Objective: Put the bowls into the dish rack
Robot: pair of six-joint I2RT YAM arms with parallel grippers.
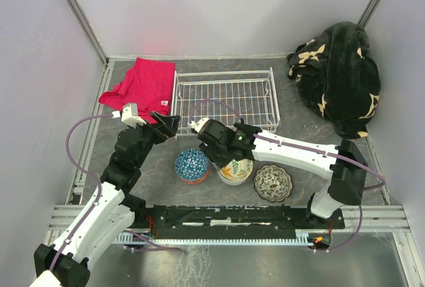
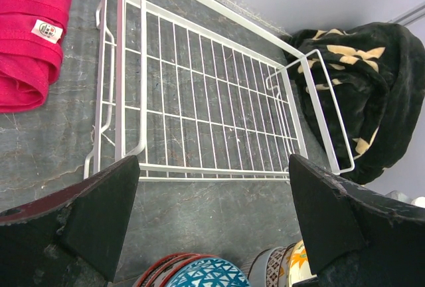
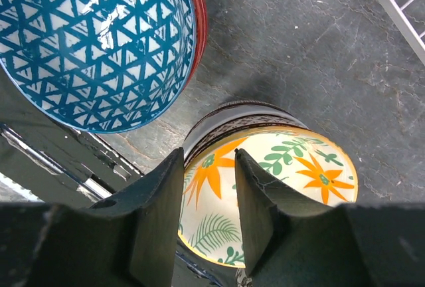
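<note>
An empty white wire dish rack [image 1: 259, 88] stands at the back of the grey surface. In front of it are a blue patterned bowl [image 1: 191, 163] on a red one, a flower-patterned bowl [image 1: 238, 170] stacked on others, and a brown patterned bowl [image 1: 272, 183] to the right. My left gripper [image 1: 169, 125] stands open above the rack's front left corner, empty. My right gripper is low over the left rim of the flower bowl, fingers part open; whether they touch the rim I cannot tell.
A red cloth [image 1: 139, 86] lies left of the rack, and a dark fleece blanket [image 1: 334, 78] is piled at the back right. White walls enclose the back and sides. Some bare surface lies between rack and bowls.
</note>
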